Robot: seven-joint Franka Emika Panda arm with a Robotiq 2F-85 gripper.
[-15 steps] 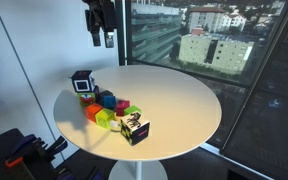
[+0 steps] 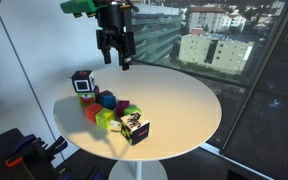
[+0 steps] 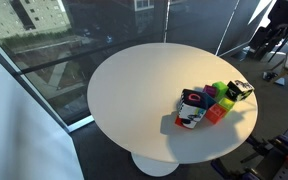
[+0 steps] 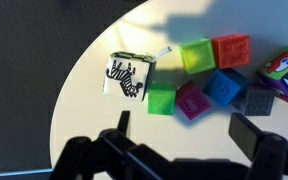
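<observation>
My gripper (image 2: 116, 61) hangs above the round table, its fingers well apart and nothing between them. Below it, in the wrist view, lie a green cube (image 4: 161, 99) and a magenta cube (image 4: 192, 102), almost side by side. Left of the green one is a larger white cube with a zebra picture (image 4: 127, 76). A yellow-green cube (image 4: 196, 56), a red cube (image 4: 231, 52), a blue cube (image 4: 224, 87) and a dark cube (image 4: 255, 100) crowd together to the right. Beyond them shows a larger picture cube (image 4: 286, 75), which exterior view 1 shows raised above the small ones.
Much of the white round table (image 3: 134, 90) is bare, away from the cube cluster. A thin whitish piece (image 4: 163, 52) lies beside the zebra cube. Dark equipment (image 3: 279, 150) stands beyond the table edge, and windows line the background.
Over the last second my gripper has moved rightward and lower in exterior view 1, from the upper left toward the space over the table. The cubes have stayed where they were.
</observation>
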